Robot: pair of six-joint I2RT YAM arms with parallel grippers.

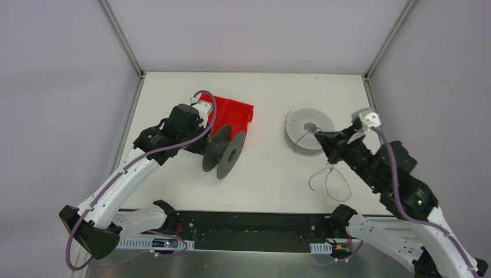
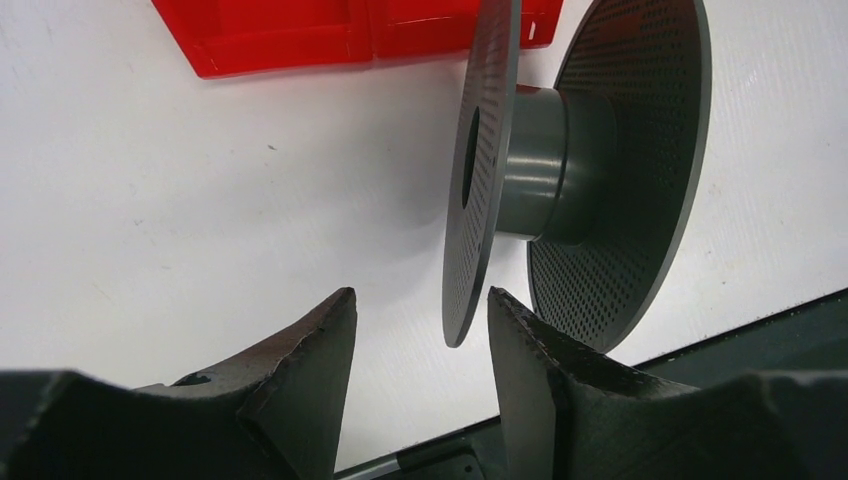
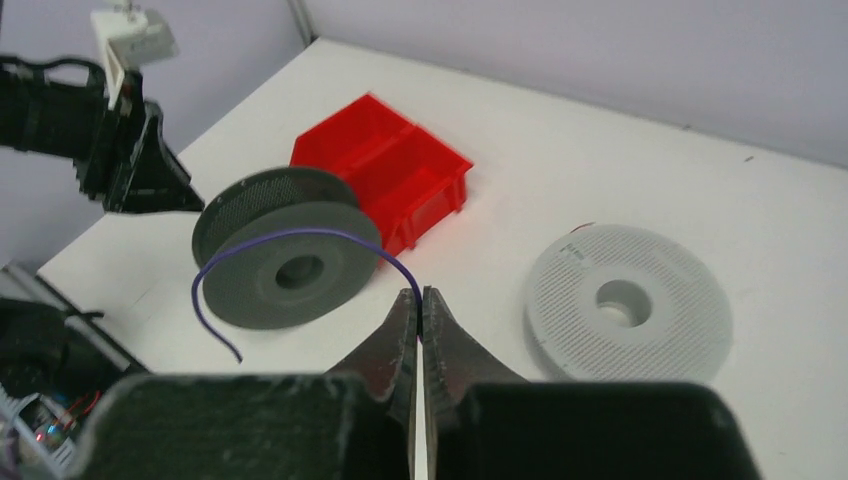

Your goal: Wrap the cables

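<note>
A thin cable, bluish purple in the right wrist view (image 3: 310, 231) and greyish from above (image 1: 345, 184), is pinched at the tips of my right gripper. From there one stretch arches to a free end on the left; loops hang near the gripper in the top view. The dark grey spool (image 1: 230, 154) lies on its side, its bare hub (image 2: 533, 165) showing between two flanges. Beside it my left gripper is open, with the lower edge of the near flange appearing between its fingers, close to the right one; whether they touch cannot be told.
Behind the grey spool sits a red two-compartment bin (image 1: 231, 110). A light grey spool (image 3: 650, 300) lies flat on the right side of the white table (image 1: 266, 191). The middle of the table is clear.
</note>
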